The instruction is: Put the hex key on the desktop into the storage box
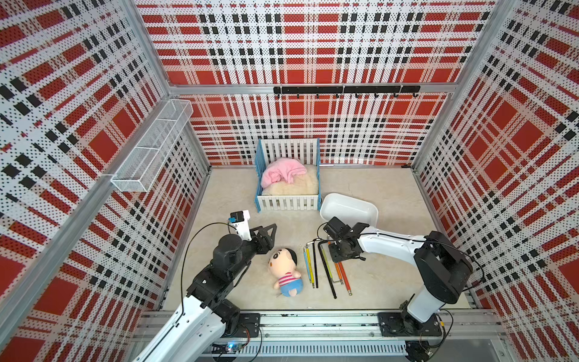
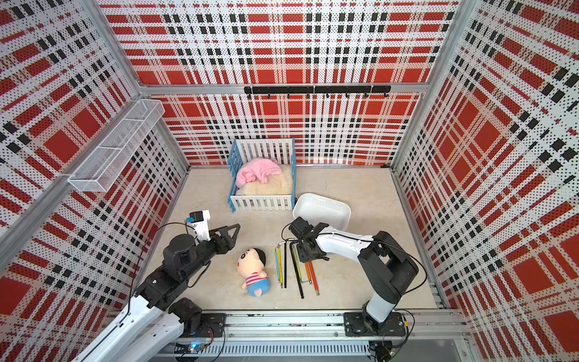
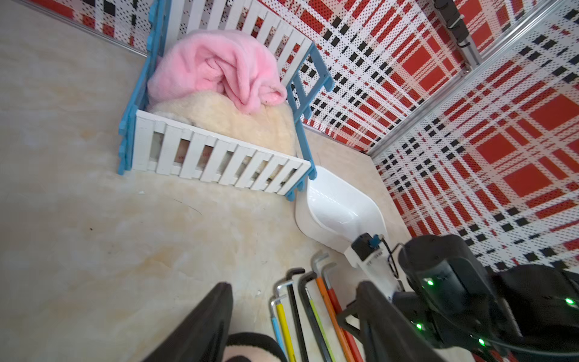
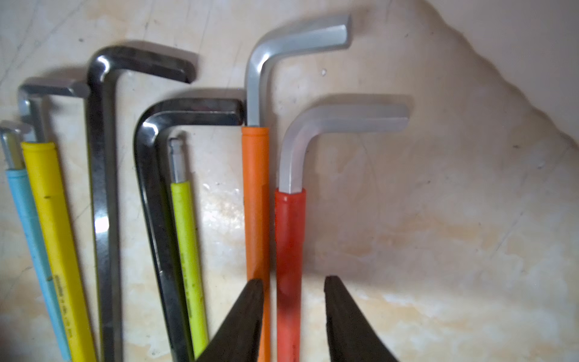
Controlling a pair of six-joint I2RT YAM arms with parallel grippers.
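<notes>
Several hex keys lie side by side on the desktop, among them yellow (image 4: 57, 241), black (image 4: 102, 211), orange (image 4: 256, 199) and red (image 4: 289, 235) ones. My right gripper is low over them, part open, its fingertips either side of the red key's sleeve. The white storage box (image 2: 321, 205) stands just behind them, partly hidden by the right arm. My left gripper (image 1: 270, 232) hangs above the desktop left of the keys; in the left wrist view its fingertips are apart, blurred, with nothing visible between them but the scene beyond.
A doll (image 1: 289, 283) lies left of the keys near the front edge. A toy crib (image 1: 288, 202) with pink and cream plush stands at the back. A wire basket (image 1: 144, 150) hangs on the left wall. The desktop's back right is clear.
</notes>
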